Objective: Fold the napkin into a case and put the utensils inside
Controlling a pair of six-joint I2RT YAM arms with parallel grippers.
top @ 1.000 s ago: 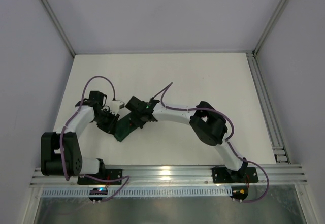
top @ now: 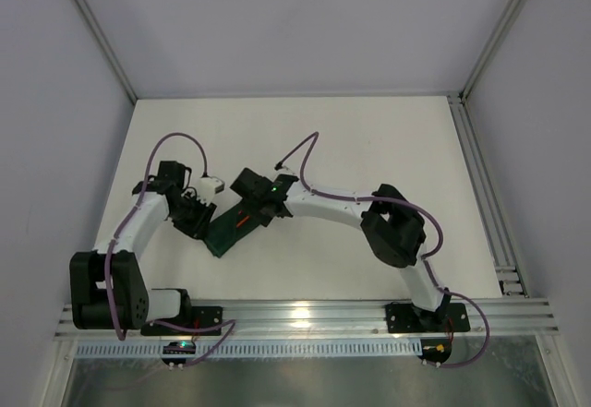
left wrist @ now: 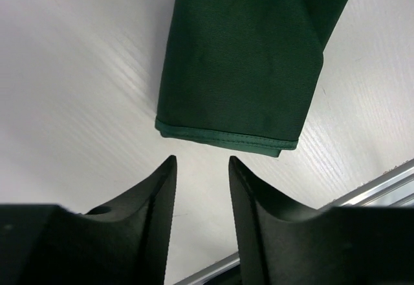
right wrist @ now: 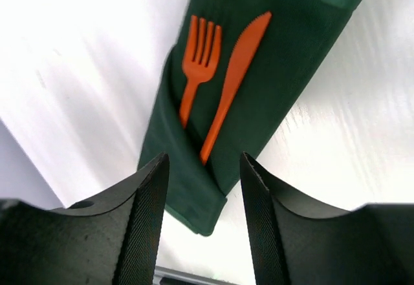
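A dark green folded napkin (top: 224, 232) lies diagonally on the white table. In the right wrist view an orange fork (right wrist: 199, 64) and an orange knife (right wrist: 236, 72) lie side by side on it, tines and blade showing, their handle ends tucked under the napkin's folded flap (right wrist: 187, 185). My right gripper is open above the napkin with nothing between its fingers. Past the napkin's hemmed near end (left wrist: 223, 139), my left gripper stands open and empty, apart from the cloth.
Much of the white table (top: 369, 139) is bare, at the back and to the right. A metal rail (top: 305, 313) runs along the table's front edge. In the top view the right arm covers part of the napkin.
My right gripper has backed up and away. The knife now lies free beside the fork. The left gripper has shifted slightly.
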